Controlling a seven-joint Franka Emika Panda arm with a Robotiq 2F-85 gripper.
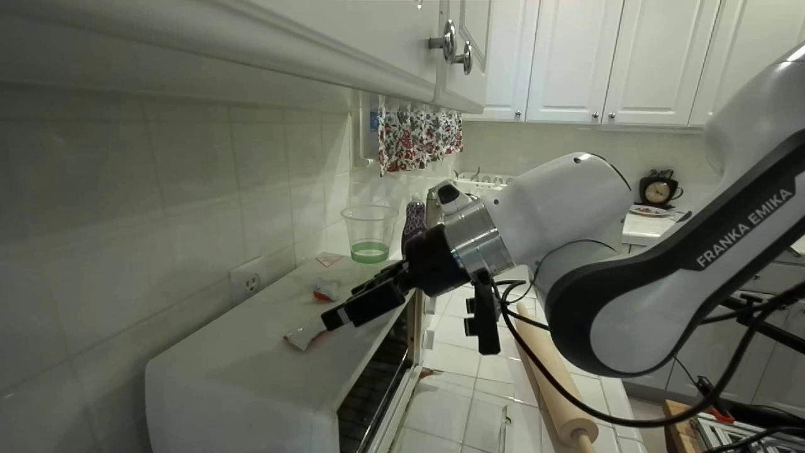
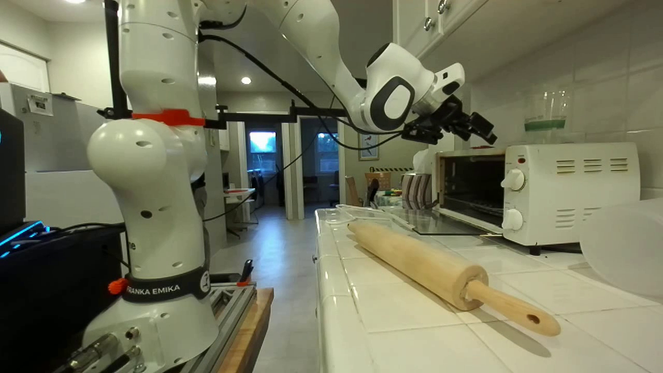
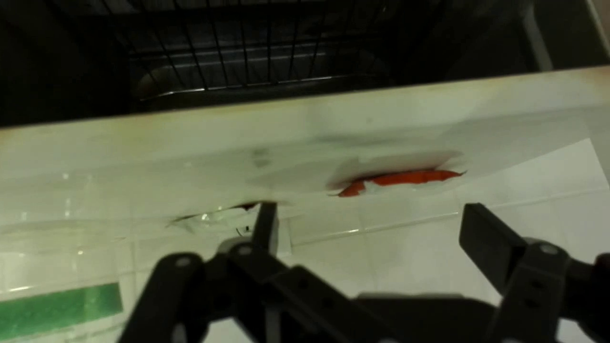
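Observation:
In exterior view 1, a small white packet [image 1: 303, 335] with a red edge lies on top of the white toaster oven [image 1: 226, 377]. My gripper [image 1: 345, 303] slants down toward the oven top. Its near fingertip covers part of that packet. Farther back lies a second small red-and-white packet [image 1: 327, 289]. From the wrist, my gripper is open, with nothing held between its fingers. A packet's red edge [image 3: 409, 178] shows beyond the gap, while the left finger [image 3: 266, 226] partly covers another packet. Whether the fingers touch either packet, I cannot tell.
A clear cup [image 1: 370, 234] with a green band stands at the oven's far end, near the tiled wall. The oven door hangs open over the counter. A wooden rolling pin [image 2: 422, 261] lies on the white tiles. Cabinets [image 1: 339, 38] overhang the oven.

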